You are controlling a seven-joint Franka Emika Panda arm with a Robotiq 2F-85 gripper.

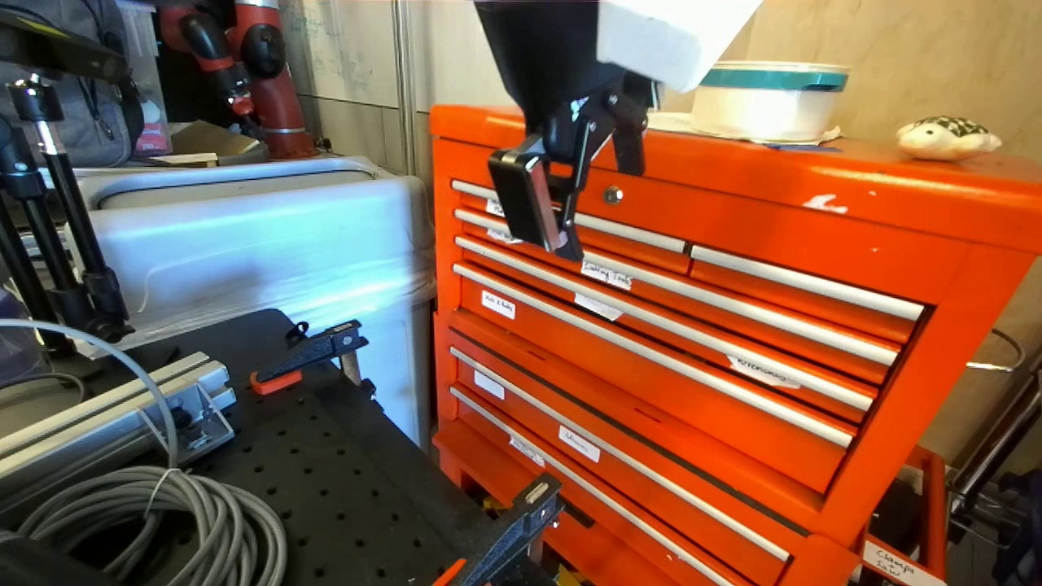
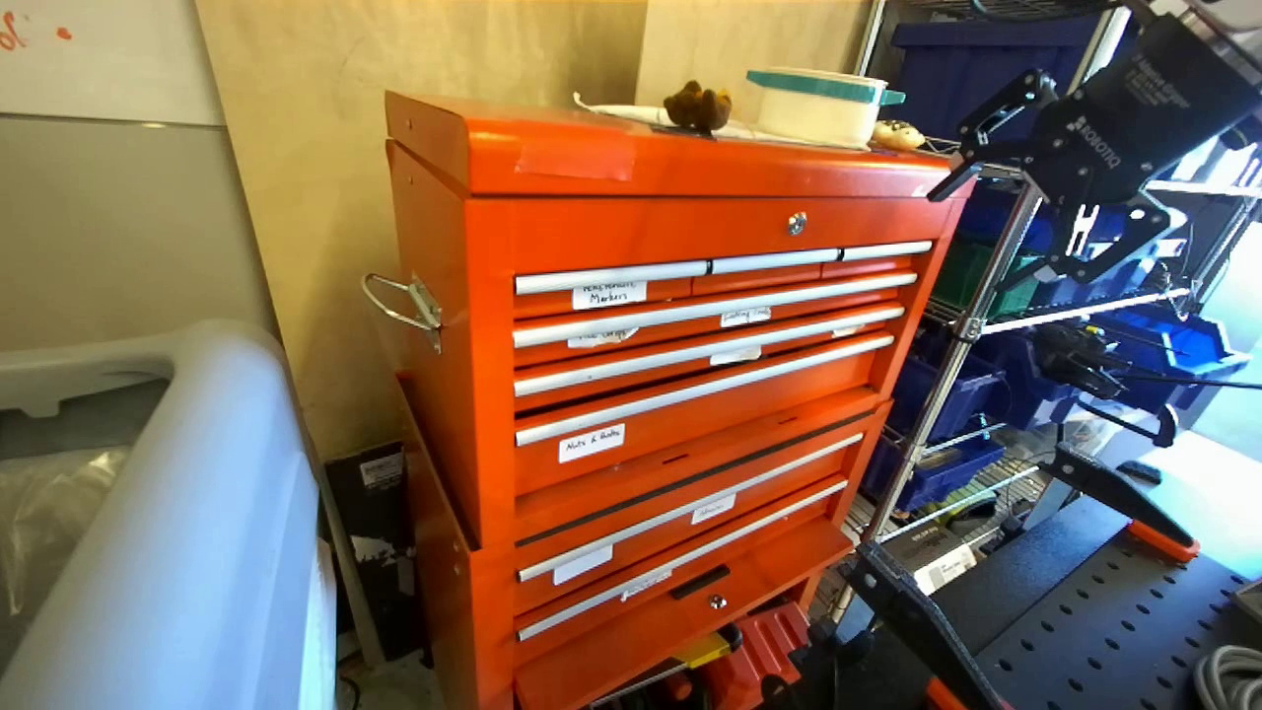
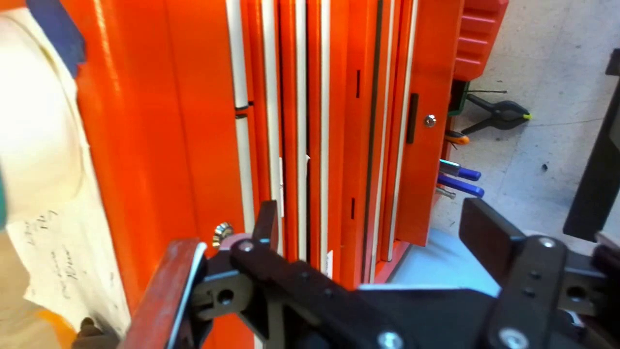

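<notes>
High in front of the red tool chest point(image 1: 684, 361), my gripper point(image 1: 597, 200) hangs in the air, tilted downward. Its fingers are spread wide with nothing between them, as exterior view 2 also shows for the gripper point(image 2: 977, 235). The chest's drawers all look closed, with long pale handles and paper labels. In the wrist view the chest front point(image 3: 343, 192) appears sideways, with one finger point(image 3: 266, 224) in front of the drawer handles and the other over the floor side. No contact with the chest is visible.
On the chest stand a white tub with a teal lid point(image 1: 772, 102), a small turtle-like toy point(image 1: 945, 138) and a brown object point(image 2: 698, 106). Clamps point(image 1: 317, 352) rise from the black perforated table point(image 1: 332, 478), where coiled grey cable point(image 1: 225, 527) lies. A metal shelf is beside the chest.
</notes>
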